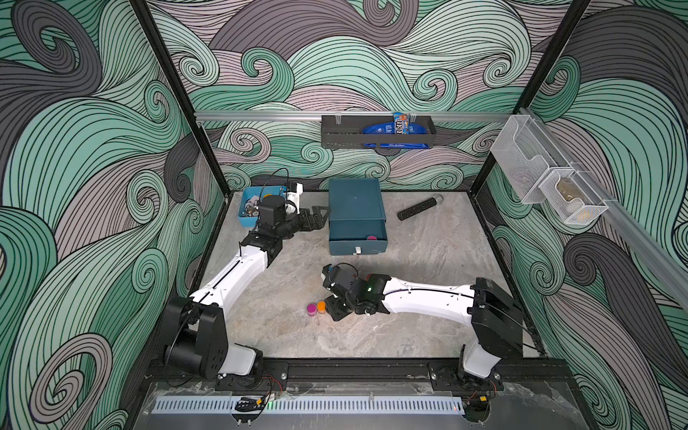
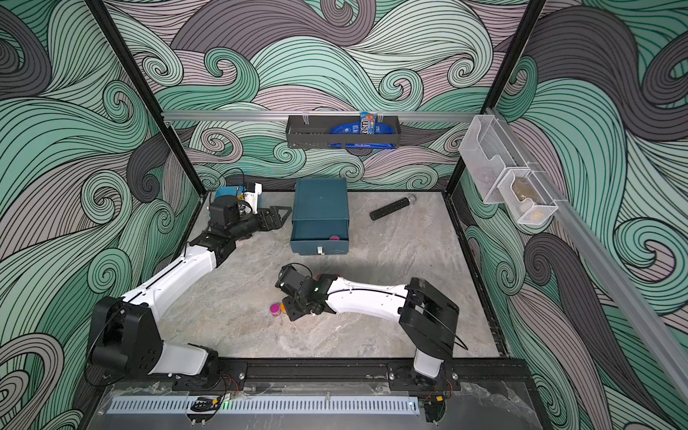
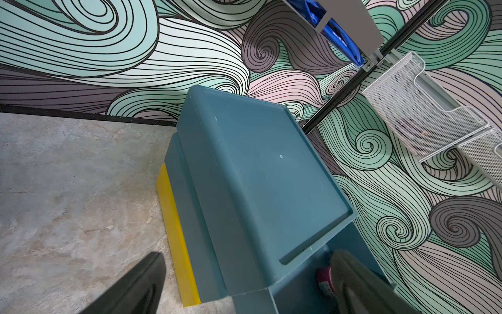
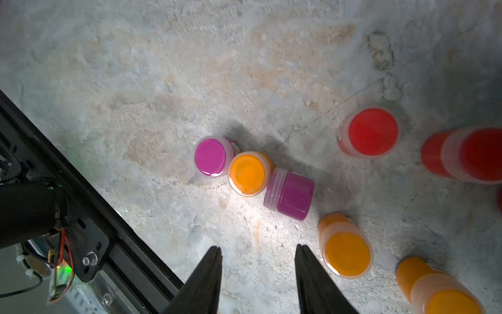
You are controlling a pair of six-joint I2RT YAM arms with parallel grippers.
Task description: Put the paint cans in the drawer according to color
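Observation:
The blue-green drawer unit (image 1: 356, 197) has its drawer (image 1: 342, 233) pulled out, with a purple-pink can (image 3: 325, 282) inside. In the right wrist view, an upright purple can (image 4: 210, 157), an orange can (image 4: 247, 174) and a purple can on its side (image 4: 295, 196) sit in a tight row. Several red cans (image 4: 373, 132) and orange cans (image 4: 347, 253) stand around them. My right gripper is open above the table, its fingers apart and empty, the sideways purple can just beyond them. My left gripper stands open and empty beside the drawer unit.
A blue bin (image 1: 248, 217) of small items stands behind the left arm. A black bar-shaped object (image 1: 417, 208) lies right of the drawer unit. A shelf (image 1: 344, 132) hangs at the back, mesh baskets (image 1: 519, 157) at the right. The table's left front is clear.

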